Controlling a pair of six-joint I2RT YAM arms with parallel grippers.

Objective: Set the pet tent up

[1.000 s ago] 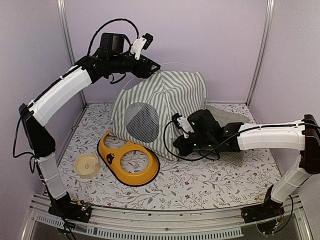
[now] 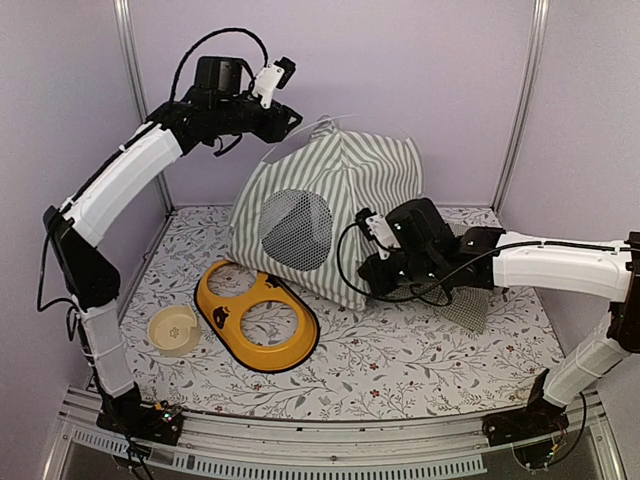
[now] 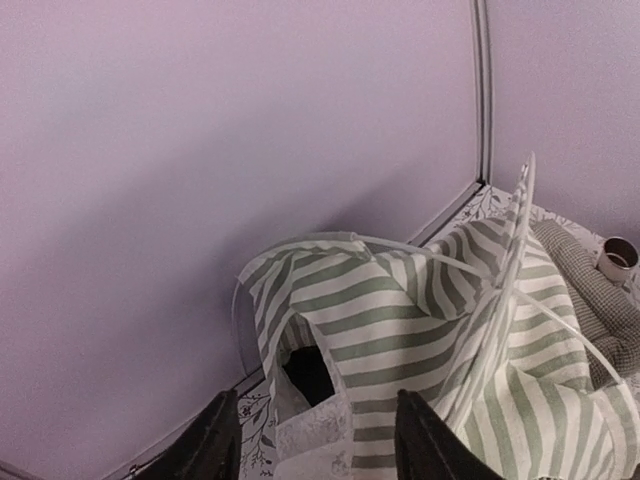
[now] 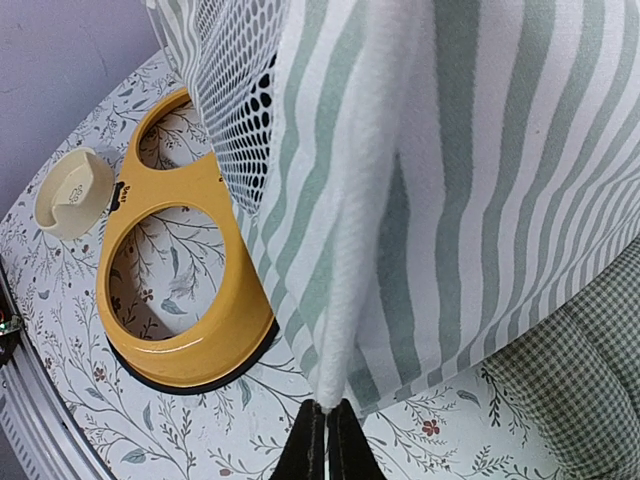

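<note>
The striped tent [image 2: 385, 170] stands at the back centre, its mesh window [image 2: 295, 228] facing front, thin pale poles arching over its top. My left gripper [image 2: 288, 128] is raised above the tent's upper left, apart from it; in the left wrist view its fingers [image 3: 220, 440] are spread with the fabric beyond them. My right gripper is at the tent's lower front corner, shut on a pale striped edge [image 4: 345, 300] of the fabric.
A yellow bowl stand [image 2: 230, 320] lies front left, with a cream bowl [image 2: 172, 340] beside it. A grey mat [image 4: 570, 390] lies under the tent's right side. The front middle floor is clear. Walls close in the back and sides.
My left gripper has moved up and left, away from the tent's top. My right gripper and the tent's front corner have shifted slightly right; the tent's top has shifted too.
</note>
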